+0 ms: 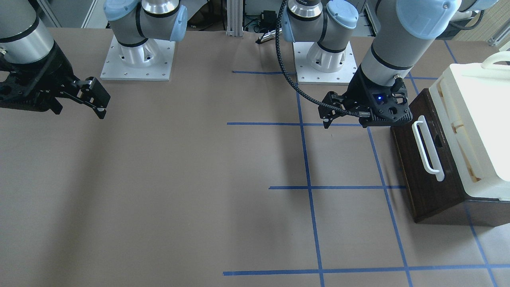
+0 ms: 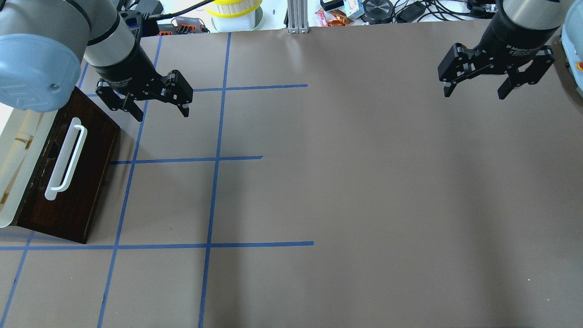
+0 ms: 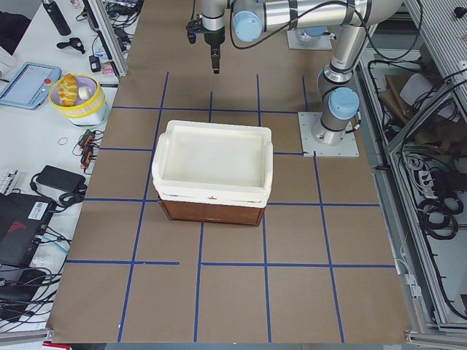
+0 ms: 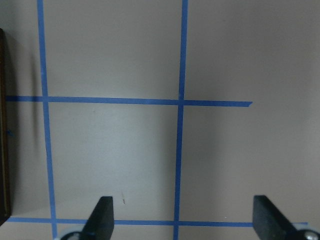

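Observation:
A dark wooden box [image 2: 90, 180] with a white handle [image 1: 428, 148] stands on the taped floor, topped by a white tray-like piece [image 3: 211, 160]. My gripper [image 1: 345, 125] hangs over the blue grid beside the box, fingers spread, nothing between them; in the top view it [image 2: 162, 117] is just beyond the box's handle side. In the left wrist view the open fingers [image 4: 267, 220] frame bare floor, with the box's dark edge at the far left.
A second arm's gripper [image 2: 475, 93] is at the other side of the workspace. The middle floor is clear. A side table with a yellow bowl [image 3: 76, 109] and cables lies beyond the work surface.

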